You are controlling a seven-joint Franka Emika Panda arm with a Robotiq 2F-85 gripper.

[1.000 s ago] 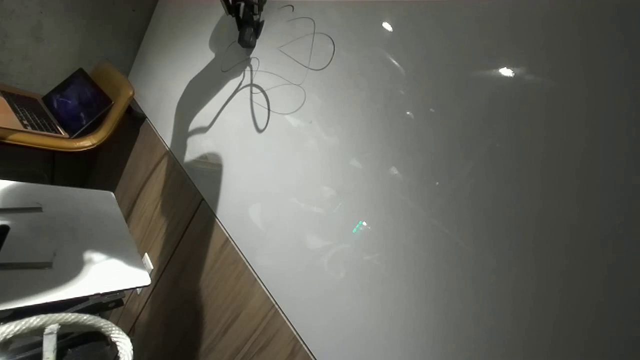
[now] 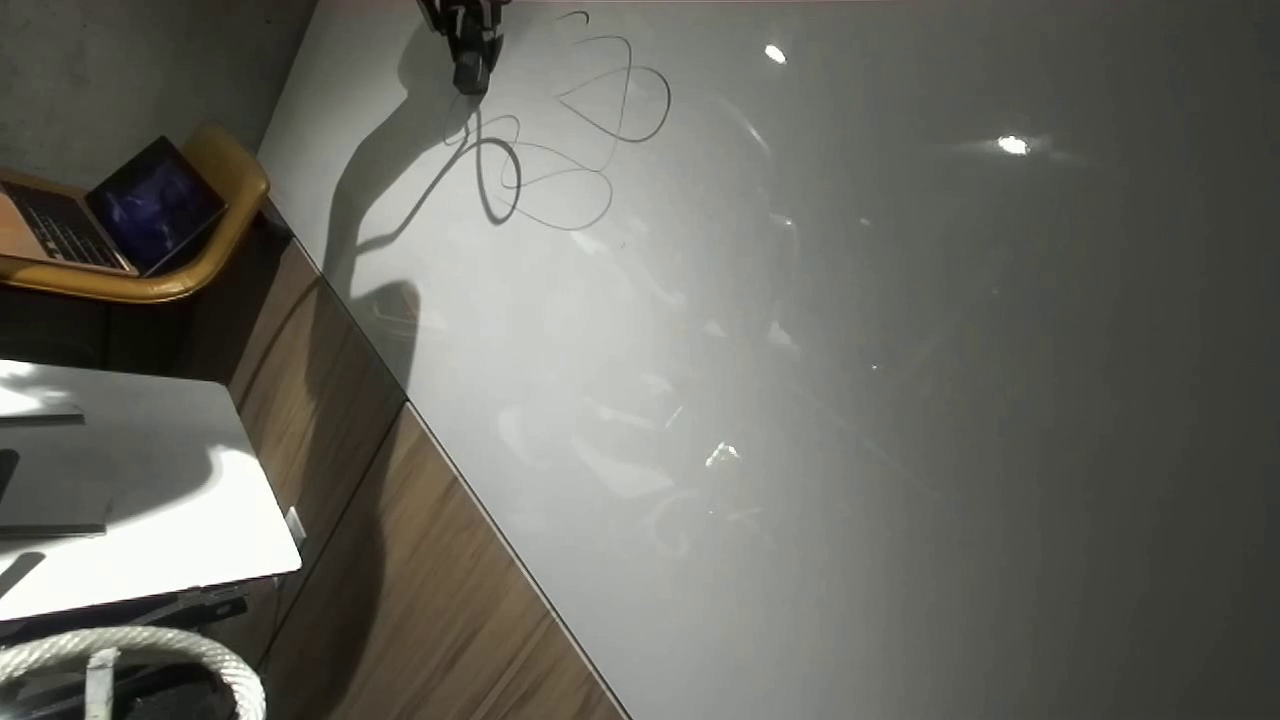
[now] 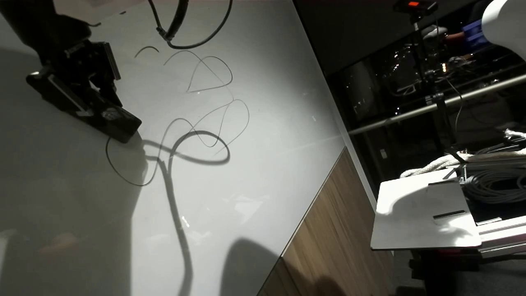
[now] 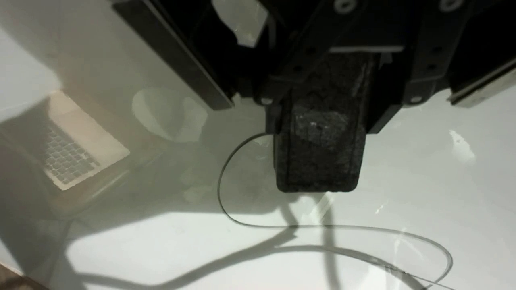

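Note:
A dark, worn block that looks like an eraser point(image 4: 321, 150) is pinched in my gripper, its rounded end pointing out past the fingers. In exterior view 2 the dark block point(image 3: 121, 123) hangs over or rests on the glossy white surface point(image 3: 256, 217); whether it touches cannot be told. A thin looping dark line point(image 3: 231, 101) runs across that surface, with one end curling up beside the block. From above, my gripper point(image 2: 474, 50) is at the top left, left of most of the looping line point(image 2: 612, 180). A short separate stroke point(image 3: 146, 47) is near the top.
Wood panelling point(image 2: 480, 600) borders the surface on the lower left. A laptop point(image 2: 156, 210) sits on a yellow chair point(image 2: 246, 168), near a white side table point(image 2: 156, 480). Much of the surface to the right is clear apart from glare. The arm casts a broad shadow.
My gripper has moved a little left with the block, and its shadow has shifted left too. The looping line looks much the same.

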